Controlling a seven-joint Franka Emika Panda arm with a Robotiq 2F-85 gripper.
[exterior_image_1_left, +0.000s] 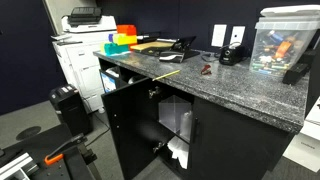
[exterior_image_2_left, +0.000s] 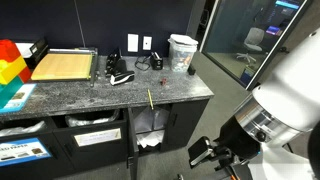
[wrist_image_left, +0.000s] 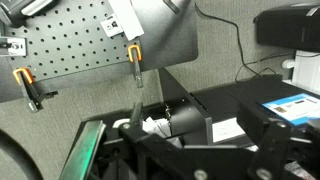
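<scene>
My gripper stands open along the lower part of the wrist view, with nothing visibly held between its fingers. A black cabinet door (exterior_image_1_left: 132, 124) stands swung out below the counter in exterior view 1. White and clear items (exterior_image_1_left: 178, 148) lie inside the open compartment. On the speckled dark countertop (exterior_image_1_left: 232, 86) rests a thin yellow stick (exterior_image_1_left: 167, 75), seen also as a yellow stick (exterior_image_2_left: 150, 99) near the counter's front edge. The white robot arm (exterior_image_2_left: 280, 95) fills the right side of exterior view 2; its fingertips cannot be made out there.
Along the counter are a wooden board (exterior_image_2_left: 62, 65), colored blocks (exterior_image_2_left: 12, 65), a black device (exterior_image_2_left: 118, 70) and a clear bin (exterior_image_2_left: 182, 50). Boxes with blue labels (exterior_image_2_left: 22, 150) sit in open shelves below. A perforated board (wrist_image_left: 75, 45) holds orange-handled tools.
</scene>
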